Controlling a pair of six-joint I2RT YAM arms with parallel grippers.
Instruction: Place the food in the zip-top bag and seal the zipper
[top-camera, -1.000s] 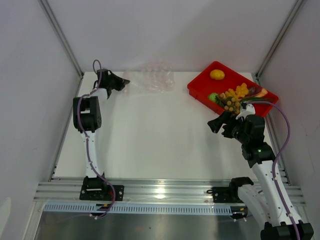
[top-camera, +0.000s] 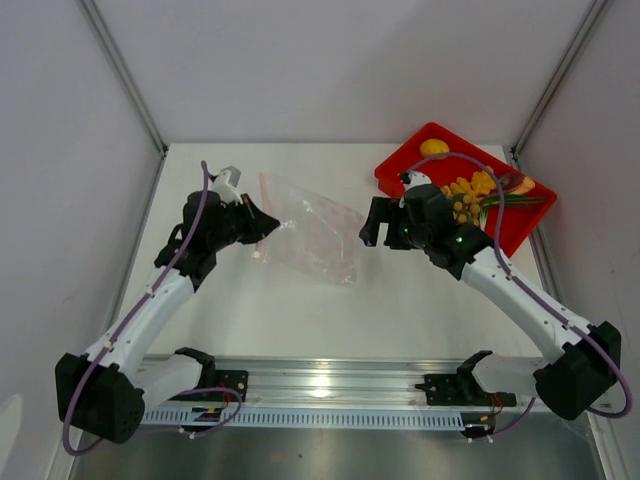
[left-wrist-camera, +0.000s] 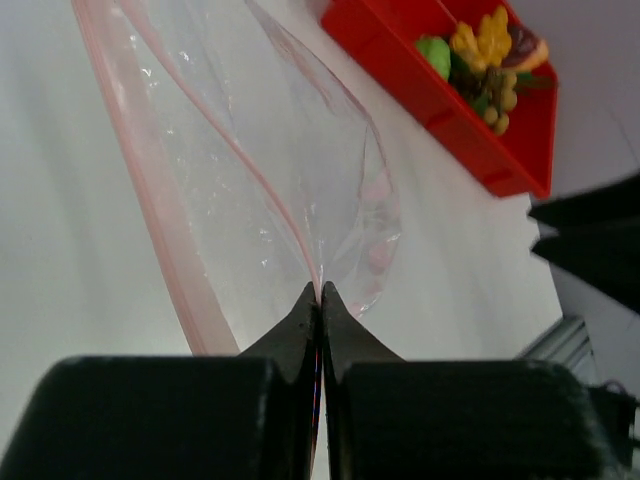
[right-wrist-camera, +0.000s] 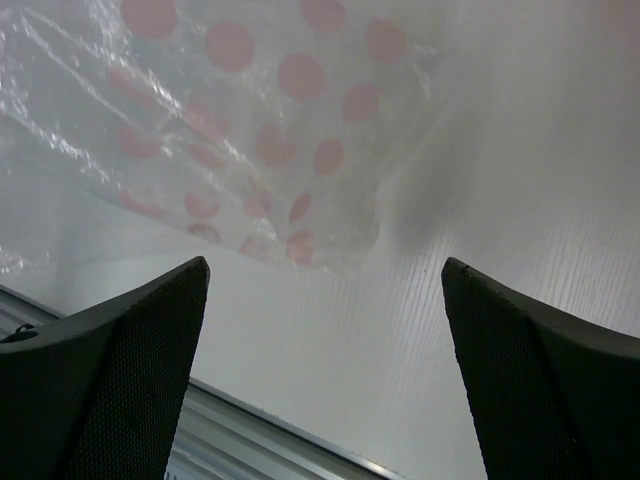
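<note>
A clear zip top bag (top-camera: 315, 235) with pink dots and a pink zipper strip spans the middle of the table. My left gripper is shut on the bag's pink-edged film, which runs straight into its fingertips. In the right wrist view the dotted end of the bag (right-wrist-camera: 270, 130) lies ahead of my right gripper, which stands open with nothing between its fingers. Food fills part of the red bin (top-camera: 400, 160): a yellow item (top-camera: 434, 147), yellow pieces (top-camera: 483, 182) and a brown-and-orange piece (top-camera: 520, 185). A green piece (left-wrist-camera: 434, 55) shows in the left wrist view.
The red bin stands at the back right, beside my right arm (top-camera: 500, 275). Metal rails (top-camera: 320, 372) edge the front of the table. White tabletop (top-camera: 300, 325) in front of the bag is clear.
My left gripper has come forward from the back left, drawing the bag with it toward the middle. The right gripper has moved left, away from the bin's front, to the bag's right end.
</note>
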